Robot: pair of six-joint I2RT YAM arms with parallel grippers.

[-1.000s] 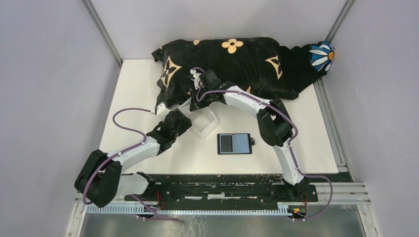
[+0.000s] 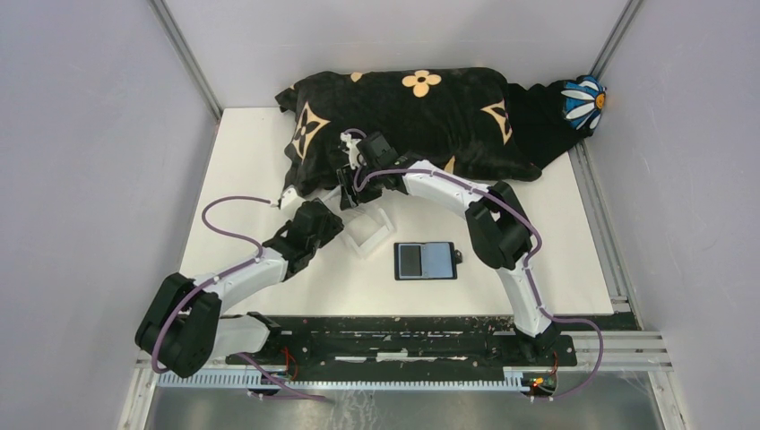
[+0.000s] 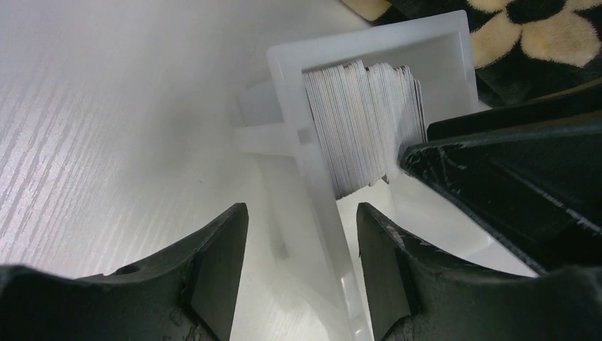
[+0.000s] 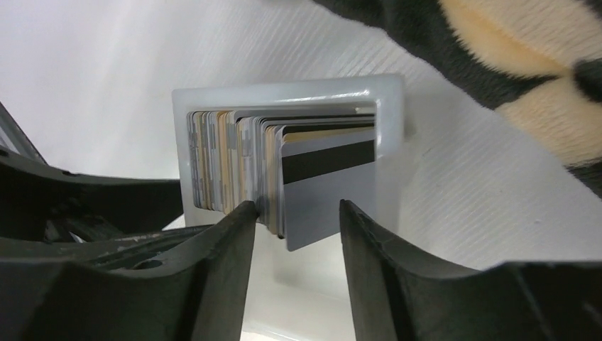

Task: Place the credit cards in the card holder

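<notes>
A white open box [image 2: 387, 227] stands between my two arms, with a row of cards [image 3: 362, 128] packed at its far end. The front card [image 4: 326, 185], grey with a black stripe, leans on the row. My left gripper is open, its fingers on either side of the box's side wall with a gap to that wall. Over the cards, my right gripper is open; one fingertip is close to the front card's edge, contact unclear. The card holder [image 2: 426, 261], dark-framed with a grey and a light blue panel, lies flat to the right of the box.
A dark flower-patterned cushion [image 2: 403, 116] lies behind the box, close to my right gripper. Both grippers are very near each other at the box. Bare white table [image 2: 538, 260] shows right of the card holder.
The box has slid slightly toward the table's front edge. My left gripper has shifted a little left; the right arm has moved only slightly. The card holder has stayed put.
</notes>
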